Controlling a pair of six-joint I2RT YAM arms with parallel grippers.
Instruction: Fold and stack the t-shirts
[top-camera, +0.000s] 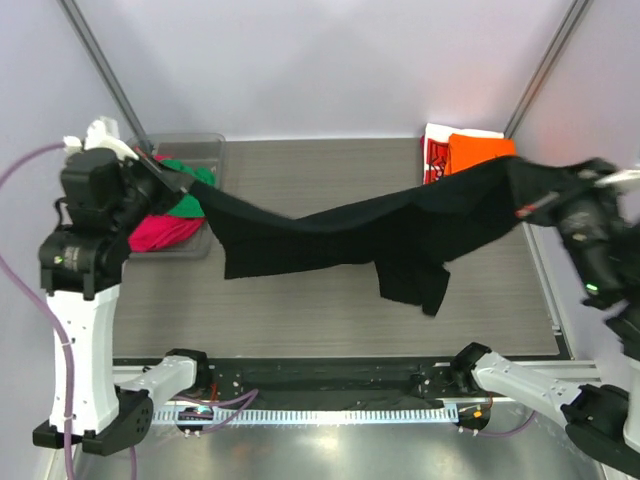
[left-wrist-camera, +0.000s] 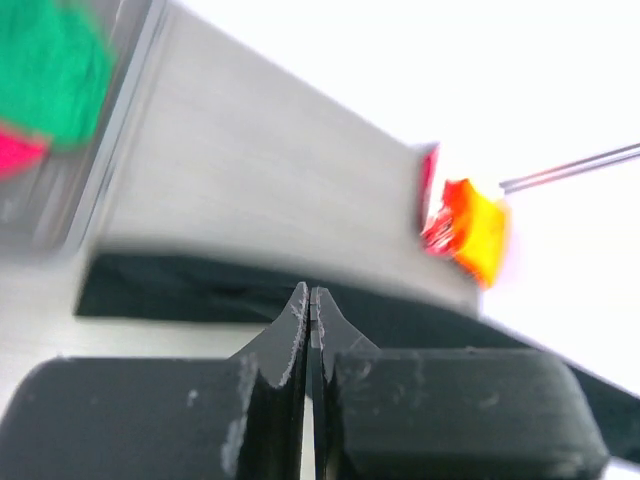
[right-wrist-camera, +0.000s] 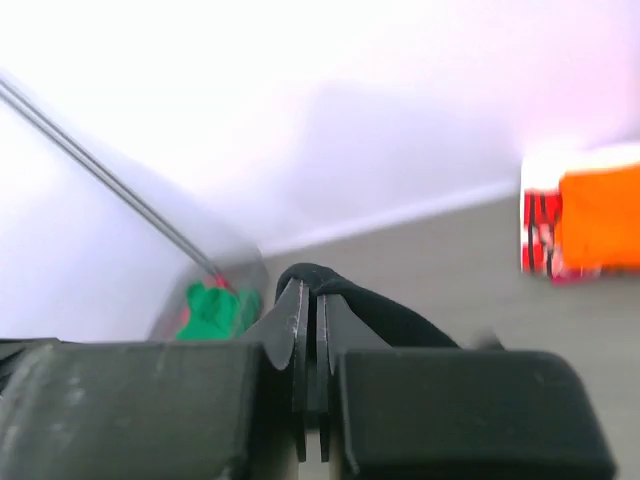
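A black t-shirt (top-camera: 350, 235) hangs stretched in the air between my two grippers, high over the table in the top view. Its left end reaches up to my left gripper (top-camera: 180, 185), whose fingers (left-wrist-camera: 280, 350) are shut; the cloth between them is too thin or hidden to see in the left wrist view. My right gripper is shut on the shirt's other end, a fold of black cloth showing at its fingertips. The lower part of the shirt dangles toward the middle right.
A clear bin (top-camera: 215, 145) with green (left-wrist-camera: 60, 70) and red shirts stands at the back left. A stack of folded shirts (top-camera: 475, 150), orange on top, lies at the back right against the wall. The grey table (top-camera: 320, 160) is bare around the hanging shirt.
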